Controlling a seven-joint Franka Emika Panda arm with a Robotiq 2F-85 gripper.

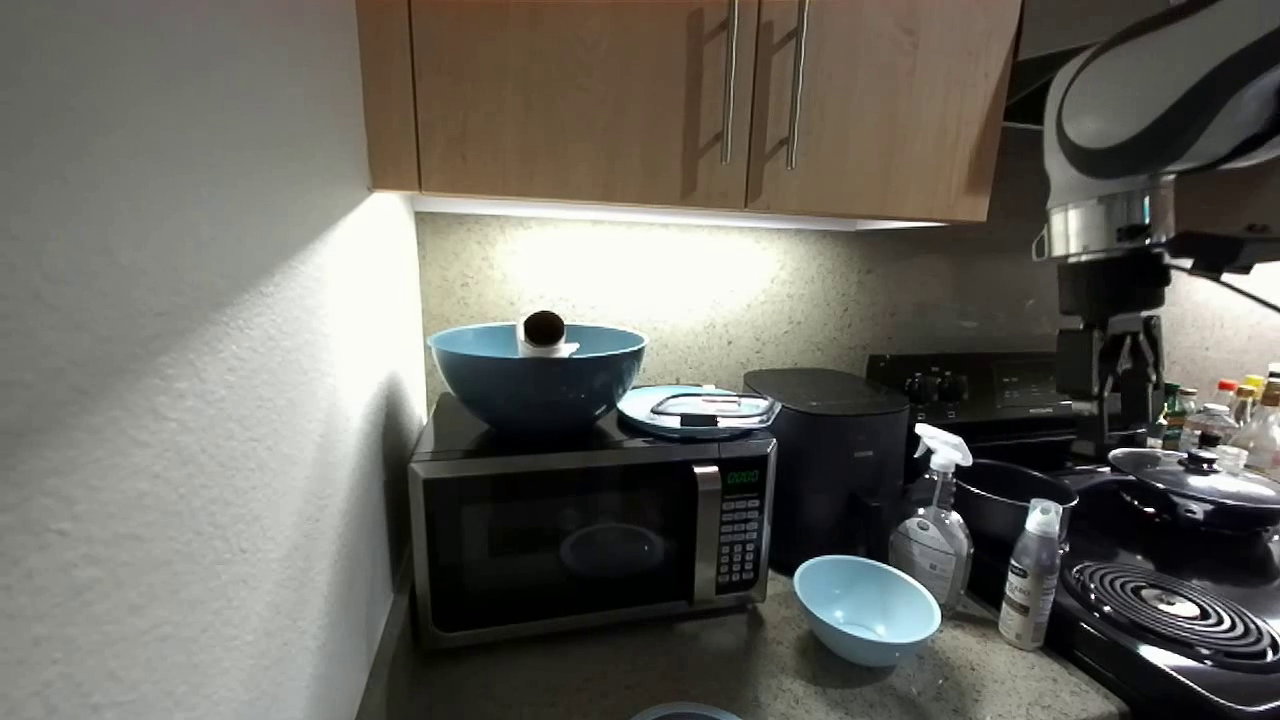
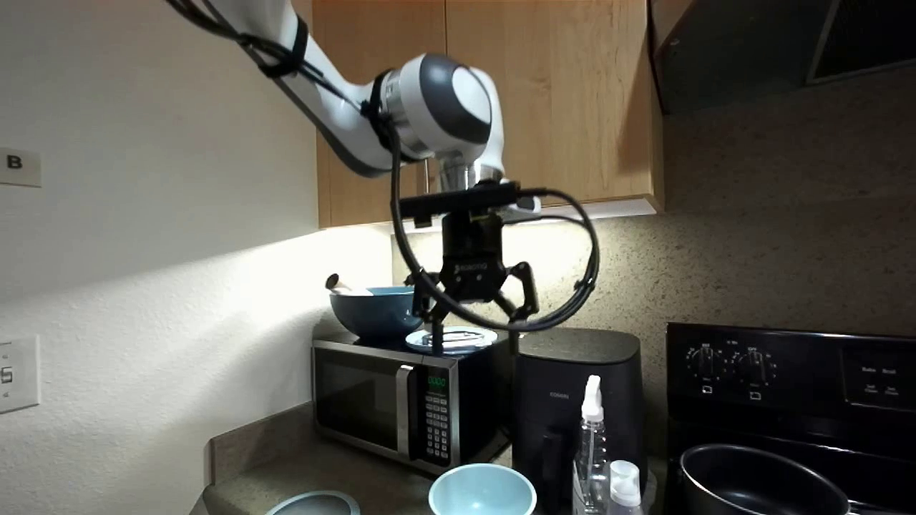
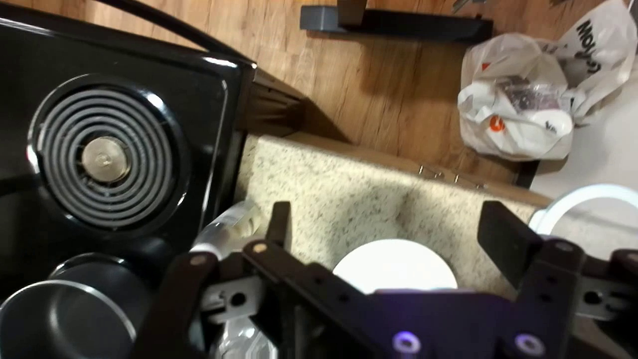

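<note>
My gripper is open, its two fingers wide apart and pointing down with nothing between them. In exterior view 2 the gripper (image 2: 474,343) hangs in the air at about the height of the microwave top. A light blue bowl (image 1: 866,606) sits upright and empty on the counter; it looks like the washed-out white round shape (image 3: 395,264) below the fingers in the wrist view. Part of a second bowl (image 2: 315,505) shows at the counter's front. A closed microwave (image 1: 576,540) carries a large blue bowl (image 1: 534,378) and a light blue plate (image 1: 696,410).
A spray bottle (image 1: 933,540) and a white spray can (image 1: 1032,582) stand beside the bowl. Behind are a black air fryer (image 1: 840,468) and, on the stove, a dark pot (image 2: 756,485). Cabinets (image 1: 576,96) overhang the counter. Bare counter (image 3: 311,185) lies near its front edge.
</note>
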